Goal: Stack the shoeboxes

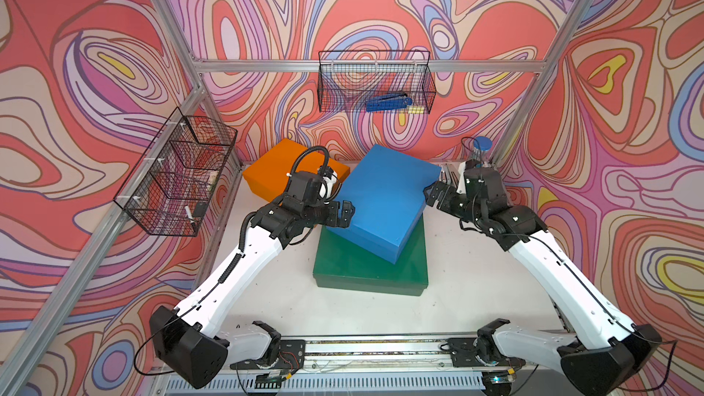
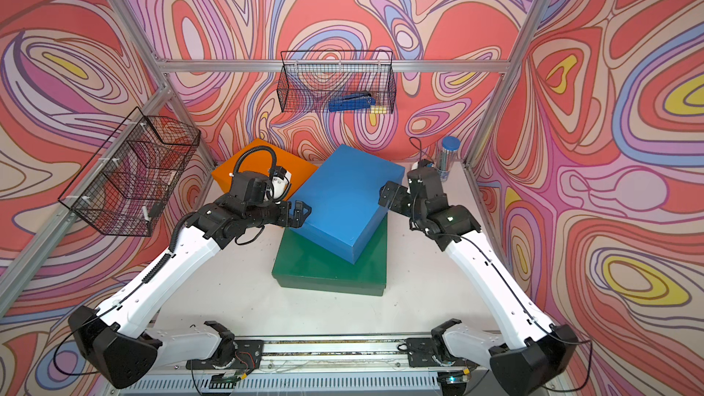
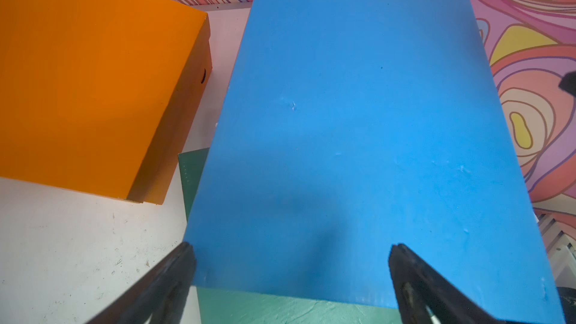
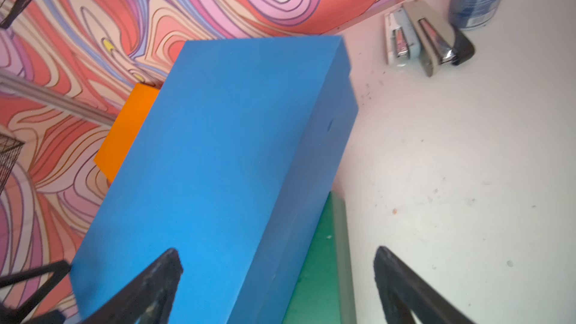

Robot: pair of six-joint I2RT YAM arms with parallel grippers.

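Observation:
A blue shoebox (image 1: pixel 392 187) rests skewed on a green shoebox (image 1: pixel 370 271), turned so that one corner points toward the front and its back overhangs. The orange shoebox (image 1: pixel 272 167) sits at the back left, partly hidden by my left arm. At the blue box's left front corner is my left gripper (image 1: pixel 344 213); its fingers are spread in the left wrist view, with the box's near edge showing between them. My right gripper (image 2: pixel 390 195) stands open at the blue box's right side, its fingers (image 4: pixel 147 285) apart over that long edge. Contact with the box cannot be told.
Behind the right arm stand a blue-rimmed clear cup (image 2: pixel 446 157) and staplers (image 4: pixel 429 36). Wire baskets hang at the back (image 1: pixel 377 88) and left (image 1: pixel 179 176). White tabletop (image 1: pixel 487 278) is free on the right and along the front.

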